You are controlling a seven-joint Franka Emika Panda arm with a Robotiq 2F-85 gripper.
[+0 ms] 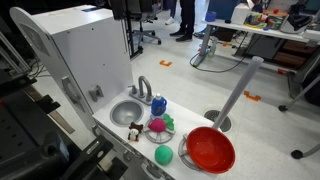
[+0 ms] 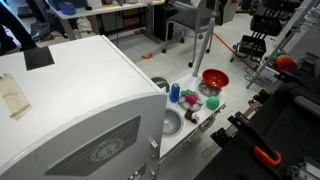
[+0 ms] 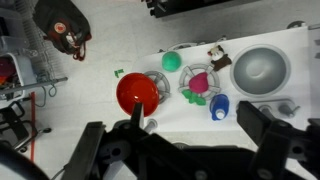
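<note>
My gripper is open in the wrist view, its two dark fingers far apart at the bottom with nothing held between them. Beyond it lies a white toy kitchen top. On that top sit a red bowl point(image 3: 137, 92), a green round object point(image 3: 171, 61), a pink object point(image 3: 199, 82) with a green piece point(image 3: 194, 98) beside it, a blue object point(image 3: 219, 109) and a small brown-and-white figure point(image 3: 219, 56). The grey sink point(image 3: 260, 70) looks empty. In exterior view 1 the red bowl point(image 1: 210, 150) stands at the right end.
The faucet point(image 1: 144, 88) rises behind the sink. A tall white cabinet point(image 1: 85, 55) stands left of the counter in exterior view 1. The counter behind the bowl carries a slanting grey post point(image 1: 235, 95). A backpack point(image 3: 68, 28) lies on the floor.
</note>
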